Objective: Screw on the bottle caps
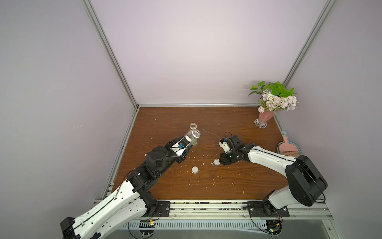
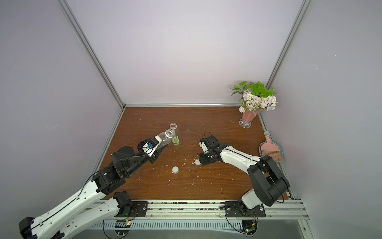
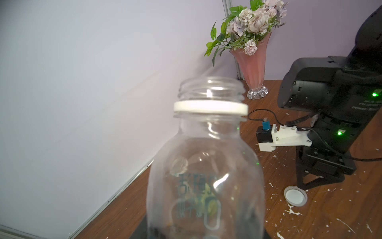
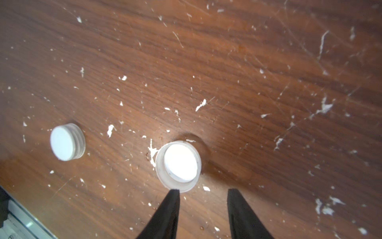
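Note:
My left gripper (image 2: 155, 144) is shut on a clear glass bottle (image 3: 207, 171), held tilted with its uncapped mouth upward; a white ring circles its neck. Just behind it a second clear bottle (image 2: 175, 138) stands on the table, its mouth uncovered too. Over the table, my right gripper points down with its fingers apart and nothing between them. A white cap lies just beyond those fingertips, hollow side up by the left wrist view. Another white cap (image 4: 66, 142) rests farther left, flat white top facing up.
White scraps (image 4: 324, 106) are scattered over the brown table (image 1: 159, 119). A pink flower vase (image 1: 265, 116) stands at the back right, with a dustpan and brush (image 1: 289, 148) in front of it. The table's back left is clear.

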